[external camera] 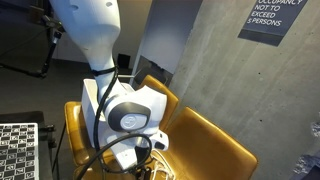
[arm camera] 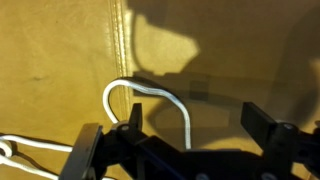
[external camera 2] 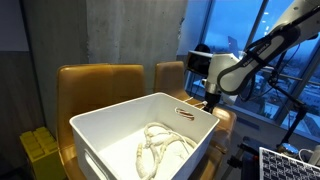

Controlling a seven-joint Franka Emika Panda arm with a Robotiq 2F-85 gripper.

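A thin white cord (arm camera: pixel 172 97) lies on the tan leather seat, bent into a loop in the wrist view. Its upper curve passes between my open fingers and below them. My gripper points down at the seat, its dark fingers (arm camera: pixel 282 143) wide apart with nothing gripped. Another stretch of the cord (arm camera: pixel 40 144) runs off at lower left. From exterior view 1, some cord (external camera: pixel 160 170) shows at the bottom beside the gripper, while the arm covers the rest. The white box (external camera 2: pixel 125 116) holds a coil of white rope (external camera 2: pixel 158 145).
Tan leather chair backs (external camera: pixel 212 145) stand along the concrete wall (external camera: pixel 200 70). The box stands close beside the arm (external camera 2: pixel 225 75). A yellow stack (external camera 2: pixel 42 155) is at far left in exterior view 2, and a checkered board (external camera: pixel 18 150) lies at left in exterior view 1.
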